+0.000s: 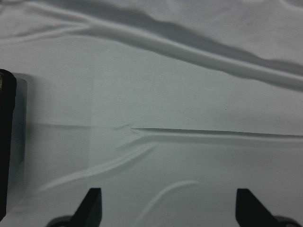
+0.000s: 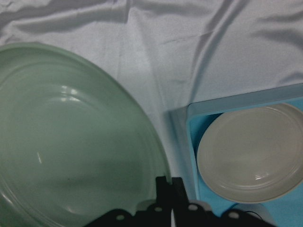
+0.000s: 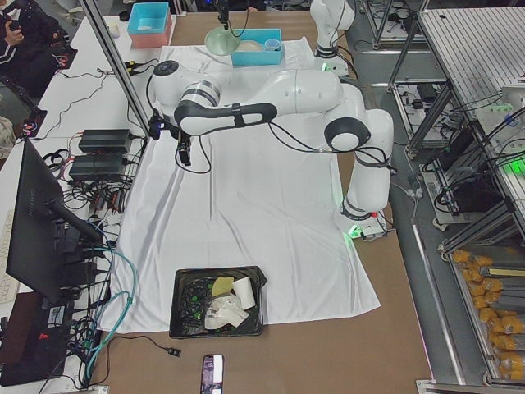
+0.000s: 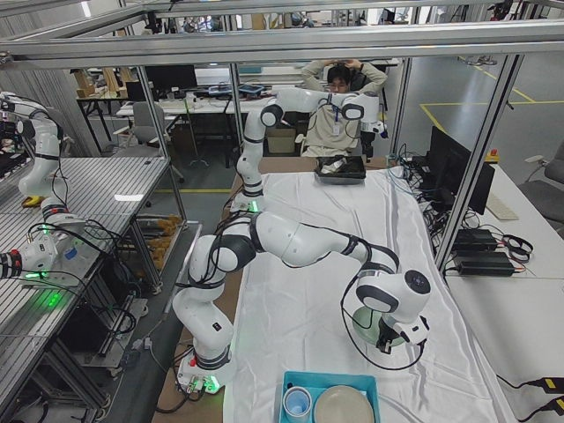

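A pale green plate (image 2: 75, 142) fills the left of the right wrist view, its rim pinched by my right gripper, which is shut on it. Beside it sits a blue tray (image 2: 241, 97) holding a cream plate (image 2: 248, 151) and a cup (image 4: 297, 402). In the camera right view the green plate is partly hidden behind the right arm. My left gripper stands open over bare white cloth in the left wrist view, nothing between its fingers.
A black bin (image 3: 189, 304) with mixed items lies at the cloth's far end from the blue tray. A monitor (image 3: 33, 222) and cables line one side. The middle of the cloth is clear below the left arm.
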